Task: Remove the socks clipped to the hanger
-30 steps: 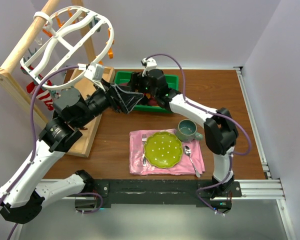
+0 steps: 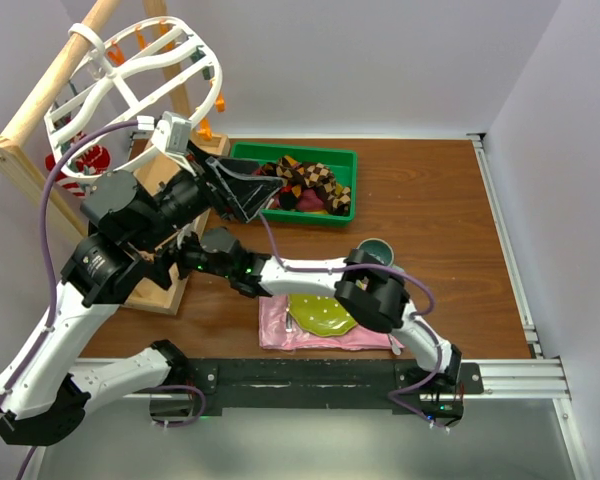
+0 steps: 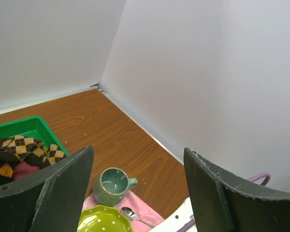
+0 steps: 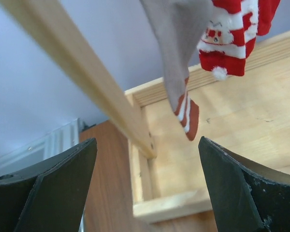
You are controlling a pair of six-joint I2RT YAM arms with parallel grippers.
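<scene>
The white round hanger [image 2: 130, 85] hangs on a wooden frame at upper left. In the right wrist view a red-and-white Santa sock [image 4: 227, 41] and a grey sock with a striped end [image 4: 176, 58] hang down. My right gripper is open below and in front of them, empty. My left gripper [image 2: 260, 190] is raised beside the hanger, facing the table's right side; its fingers are apart with nothing between them [image 3: 135, 159].
A green bin [image 2: 345, 185] with dark cloths stands at the back. A pink mat [image 2: 272, 335] with a green plate [image 2: 325, 320], spoon and mug [image 3: 111, 193] lies in front. The wooden frame's base [image 4: 174, 208] borders the table's left.
My right arm has swung from over the green bin down and left toward the hanging socks, passing beneath the left arm. My left gripper has shifted only slightly.
</scene>
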